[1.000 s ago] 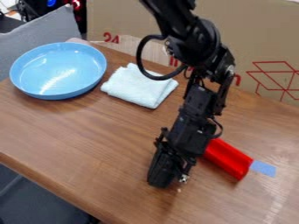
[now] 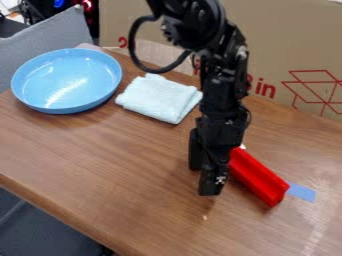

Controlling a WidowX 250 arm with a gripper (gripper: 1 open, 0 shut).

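My black gripper [image 2: 211, 170] hangs low over the wooden table, just left of a red block-shaped object [image 2: 259, 180] that lies at a slant. The fingers point down; the red object is partly behind the gripper at its upper end. Whether anything is between the fingers is hard to see, and none shows. A folded white cloth [image 2: 159, 98] lies behind the gripper to the left, and a blue plate [image 2: 67, 78] sits at the back left.
A cardboard box [image 2: 294, 60] stands along the back. A piece of blue tape [image 2: 301, 192] is on the table right of the red object. The table's front left [image 2: 94, 170] is clear, with its edge beyond.
My gripper has risen slightly and moved back from the front of the table, its arm now more upright. The red object, cloth and plate look unchanged.
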